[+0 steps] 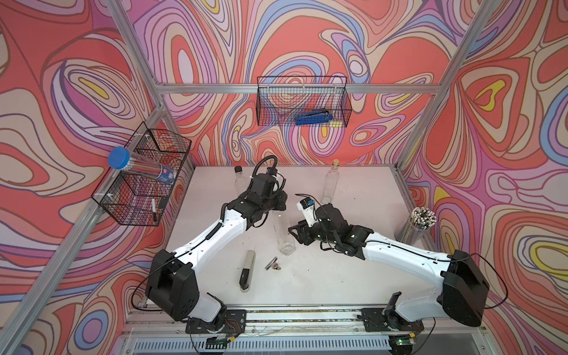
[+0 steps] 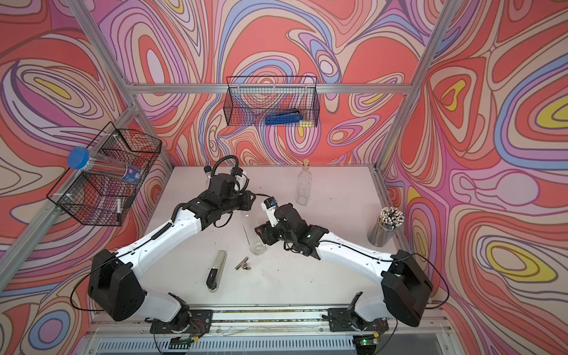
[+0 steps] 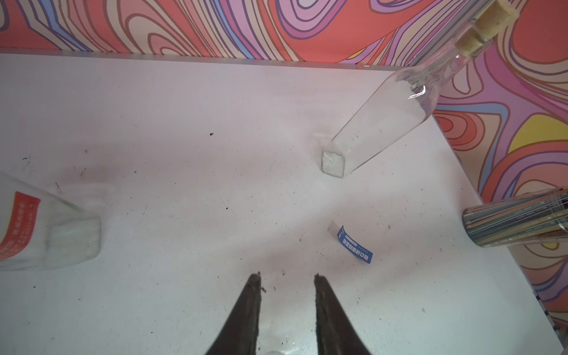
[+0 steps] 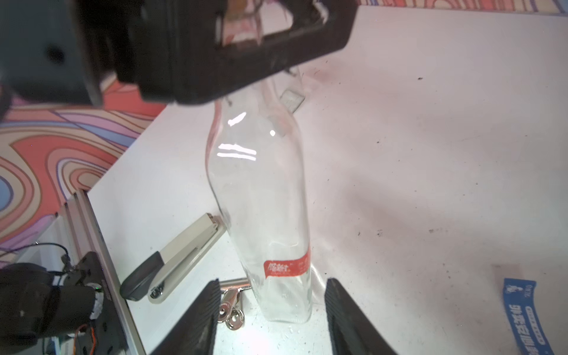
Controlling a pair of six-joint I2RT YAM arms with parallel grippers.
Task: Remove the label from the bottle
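Note:
A clear glass bottle (image 4: 260, 177) stands tilted, neck up, with a small red label (image 4: 287, 266) low on its side. My left gripper is shut on its neck; in the right wrist view the left gripper's dark body covers the top of the bottle. My right gripper is part open just short of the lower bottle, its fingertips a little below the label in the right wrist view. In the top left view the right gripper (image 1: 290, 232) nears the bottle's lower side. Neither finger touches the glass.
A blue printed strip (image 3: 355, 245) lies on the table. A corked bottle (image 1: 331, 183) and a dark-capped bottle (image 1: 239, 180) stand at the back. A stapler (image 1: 247, 271) and a small metal clipper (image 1: 272, 264) lie in front; sticks fill a holder (image 1: 414, 227) at right.

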